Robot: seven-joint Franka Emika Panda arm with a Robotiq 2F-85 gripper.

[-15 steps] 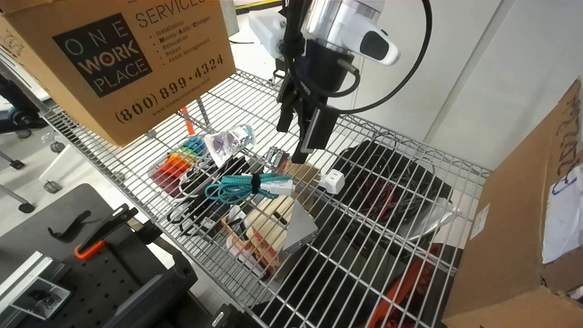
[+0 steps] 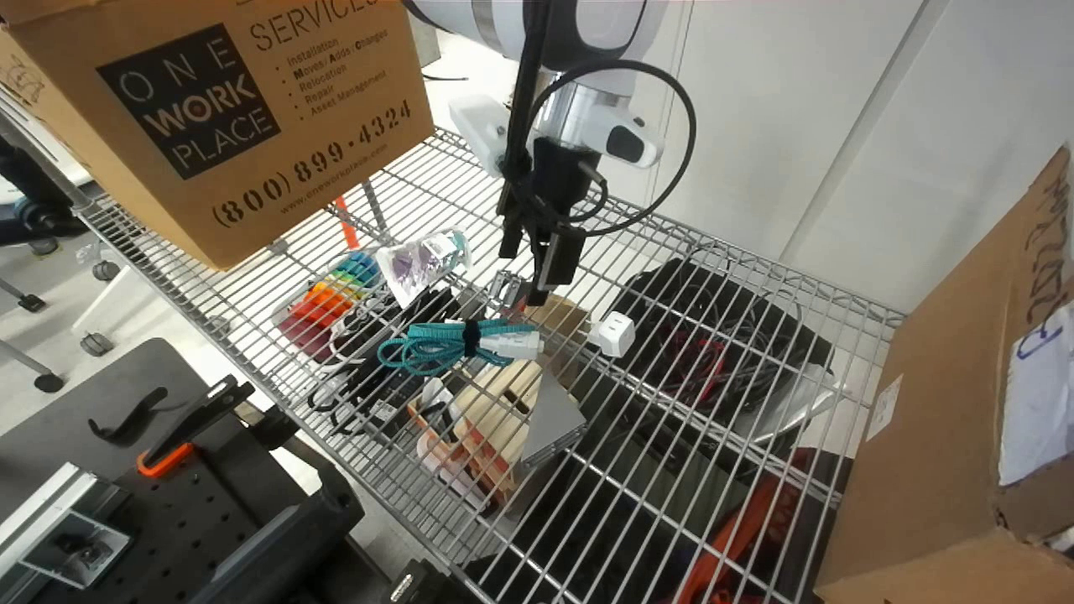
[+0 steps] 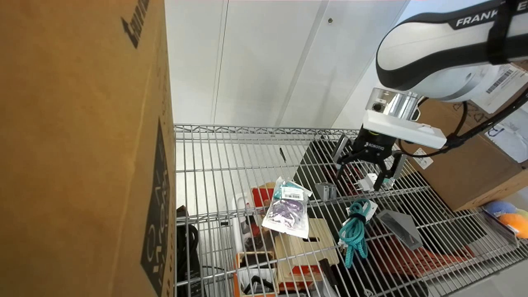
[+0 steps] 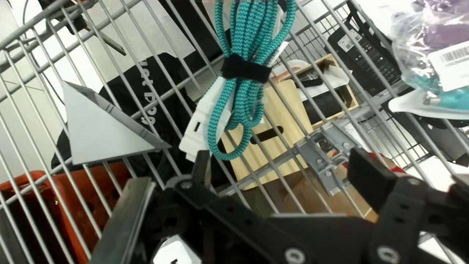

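My gripper [image 2: 535, 273] hovers above the wire shelf with its fingers open and nothing between them. A bundled teal cord [image 2: 458, 342] with a black strap lies on the wires; in the wrist view the cord [image 4: 246, 39] is ahead of the fingers. Beside its pale end is a white cube-shaped plug [image 2: 612, 334], partly covered by the gripper in the wrist view. A small grey metal bracket [image 4: 323, 160] sits near the right finger. The grey wedge-shaped piece [image 4: 105, 127] rests to the left. A clear bag [image 3: 289, 208] with purple and teal contents lies flat on the shelf.
A big cardboard box [image 2: 302, 121] stands at one end of the wire shelf [image 3: 222, 218], another box [image 2: 936, 403] at the other. Behind is a pale wall [image 2: 765, 131]. Bins and black cables [image 2: 715, 332] show below the wires. Bare wire lies near the back edge.
In exterior view 1 my gripper has shifted slightly left and down, toward the objects on the shelf. The objects on the wires have not moved.
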